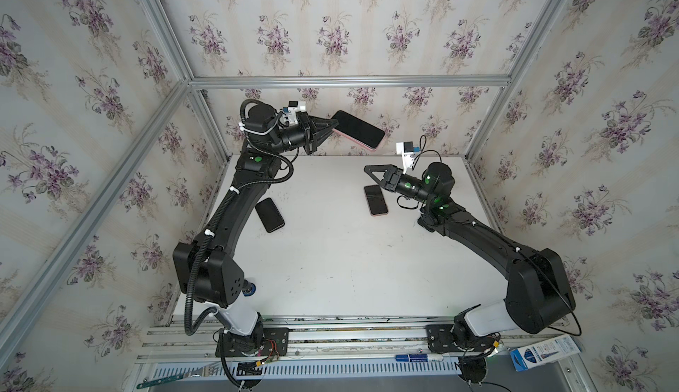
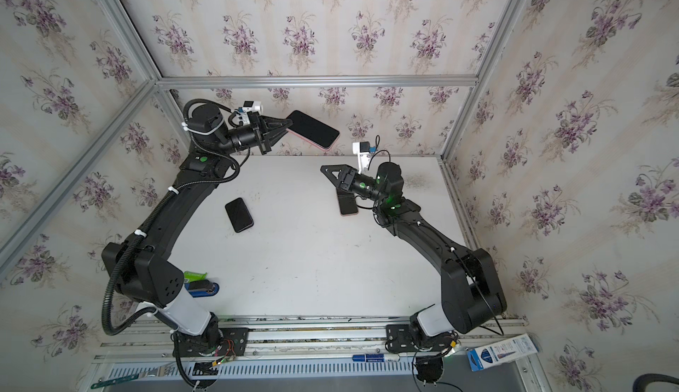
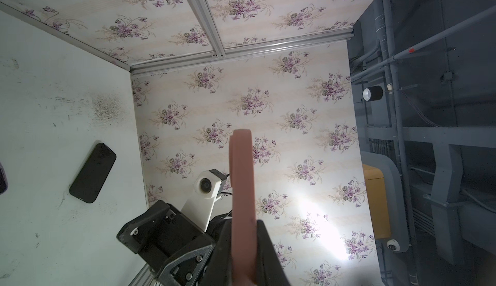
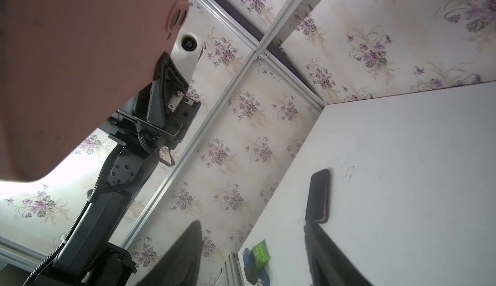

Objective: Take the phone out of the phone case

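High over the table, a black-screened phone in a pink case is tilted, with my left gripper shut on one end. Its pink side edge stands upright in the left wrist view, and its pink back fills the upper left of the right wrist view, with camera holes at a corner. My right gripper is below and right of the phone, apart from it, its fingers part open with nothing between them.
Three other phones lie on the white table, one at left, one at centre right, one under my right arm. A blue and green item sits near the front left. The table's middle is clear.
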